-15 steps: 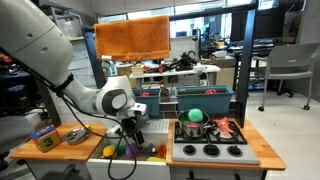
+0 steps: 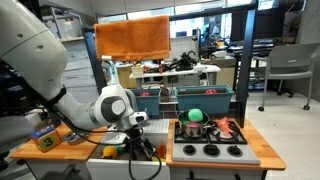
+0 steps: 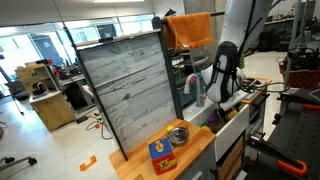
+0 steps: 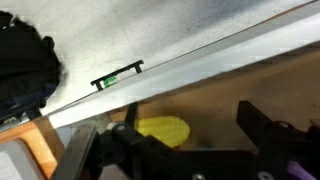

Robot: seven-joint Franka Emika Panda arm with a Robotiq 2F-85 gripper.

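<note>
My gripper is open over a brown-bottomed bin, with nothing held between its fingers. A yellow object [image 4: 165, 129] lies below, close to the left finger in the wrist view. Part of a purple item [image 4: 300, 170] shows at the lower right there. In the first exterior view the gripper [image 2: 150, 155] is low in the white-walled bin, largely hidden by its own arm. A yellow item [image 2: 110, 151] and a green one lie at the bin's left side.
To the right stands a stove [image 2: 212, 150] with a pot and green ball [image 2: 195, 115]. A metal bowl [image 3: 178, 137] and a blue-and-red box [image 3: 162, 156] sit on the wooden counter. Teal baskets [image 2: 205, 101] line the back. The bin's pale rim [image 4: 190, 72] runs close beside the gripper.
The arm has come down and tilted, bringing the gripper lower and to the right in the bin.
</note>
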